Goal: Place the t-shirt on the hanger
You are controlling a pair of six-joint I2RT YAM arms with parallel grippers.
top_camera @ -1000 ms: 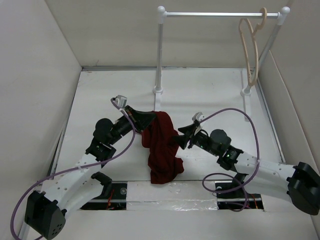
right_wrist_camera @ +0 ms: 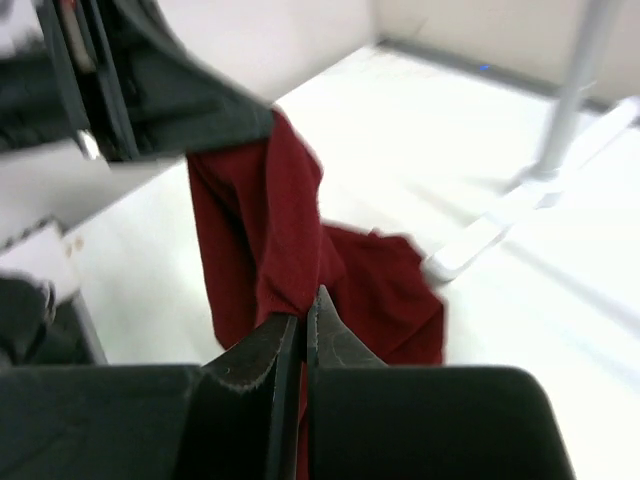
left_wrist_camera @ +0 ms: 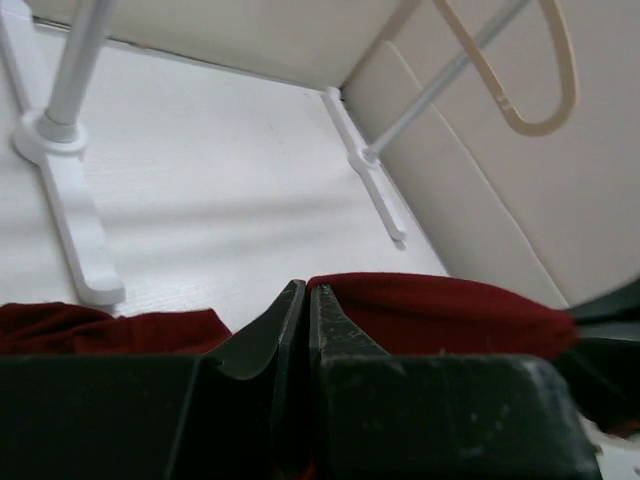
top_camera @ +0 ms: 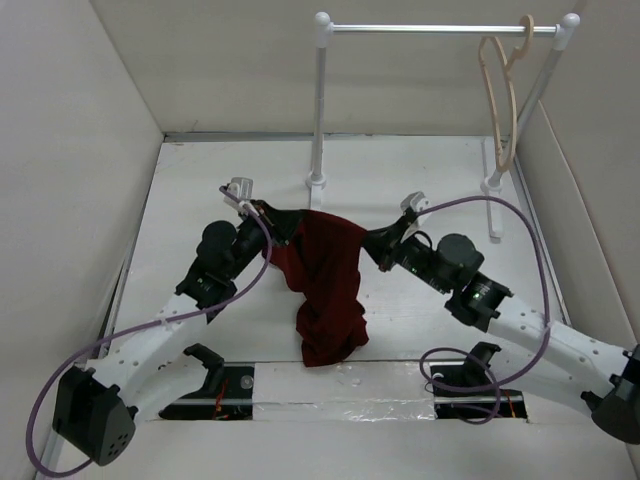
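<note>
A dark red t-shirt [top_camera: 330, 290] is stretched between my grippers in the top view, its lower part bunched near the floor's front edge. My left gripper [top_camera: 288, 222] is shut on the shirt's upper left edge; the cloth runs from its fingertips in the left wrist view. My right gripper [top_camera: 375, 245] is shut on the shirt's upper right part, with cloth hanging between and below the fingers in the right wrist view. A beige hanger [top_camera: 508, 150] hangs on the rail at the right, away from both grippers.
The white rack's rail [top_camera: 420, 28] spans the back, with posts [top_camera: 319, 120] and feet on the floor. Walls close in at both sides. The white floor [top_camera: 420, 170] between the rack's feet is clear.
My right gripper has shut on the shirt and moved up and right. My left gripper has moved back and to the left, and the shirt's top is now stretched between them.
</note>
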